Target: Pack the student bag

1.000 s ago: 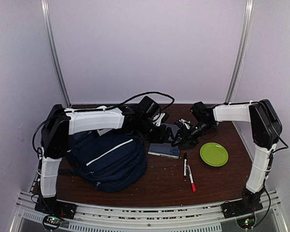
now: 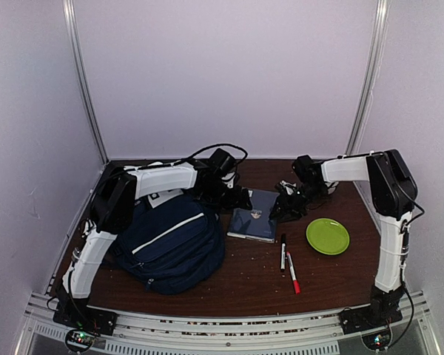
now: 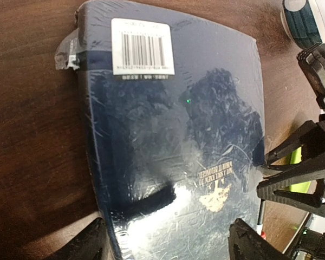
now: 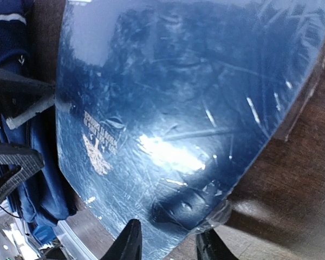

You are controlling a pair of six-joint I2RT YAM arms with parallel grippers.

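The navy backpack (image 2: pixel 170 251) lies on the left of the table. A dark blue shrink-wrapped notebook (image 2: pixel 251 222) with a barcode and gold emblem lies flat beside it. My left gripper is open over the notebook, its fingertips at either side of the lower part in the left wrist view. My right gripper is at the notebook's edge, its fingers part open; whether the notebook's edge is between them is unclear. In the top view both grippers hang over opposite ends of the notebook.
A green plate (image 2: pixel 328 236) sits at the right. A black marker (image 2: pixel 283 251) and a red marker (image 2: pixel 293 272) lie in front of the notebook. The front middle of the table is otherwise clear.
My left gripper has drawn back leftward, uncovering more of the notebook. My right gripper has shifted slightly at the notebook's right edge. The notebook looks unmoved.
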